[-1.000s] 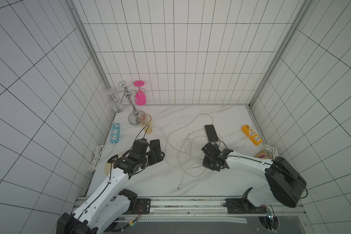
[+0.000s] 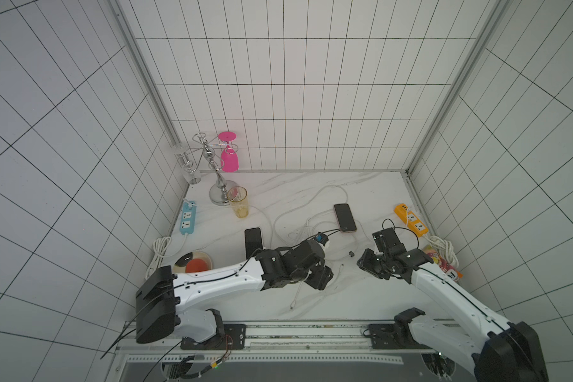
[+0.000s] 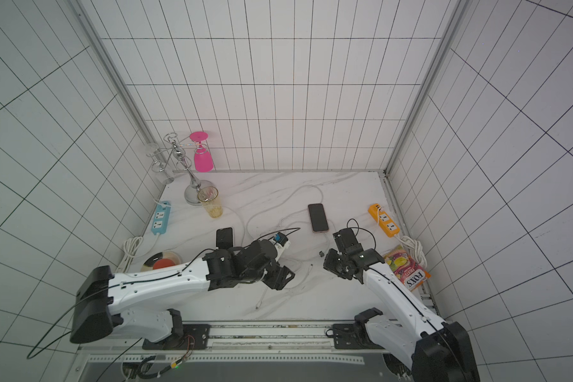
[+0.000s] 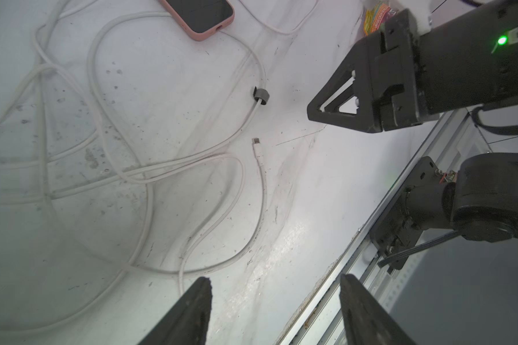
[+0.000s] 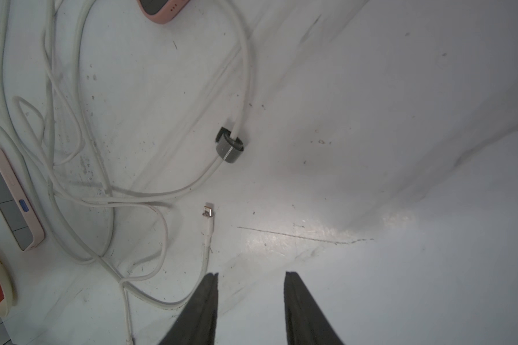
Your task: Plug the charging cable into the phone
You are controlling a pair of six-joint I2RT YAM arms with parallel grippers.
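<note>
A dark-screened phone point(image 2: 345, 217) in a pink case lies at centre back, and a second phone point(image 5: 11, 198) lies at centre left. White cables point(image 4: 149, 207) tangle across the table, one with a bare metal plug point(image 5: 207, 211) facing up the table near a grey clip point(image 5: 229, 148). My left gripper point(image 2: 319, 277) reaches over the middle, fingers apart and empty above the cable in its wrist view. My right gripper hangs at the right above the table, open with nothing between its fingers, short of the plug in its wrist view.
A blue power strip point(image 2: 187, 217), glass point(image 2: 238, 202), metal stand point(image 2: 221, 191) and bowl point(image 3: 162, 262) occupy the left. An orange power strip point(image 2: 410, 219) and snack bag point(image 3: 406, 267) are at the right. The right-centre front is clear.
My left gripper has swung right toward the table's middle, uncovering more of the left side. My right gripper has moved rightward, away from the cable plug.
</note>
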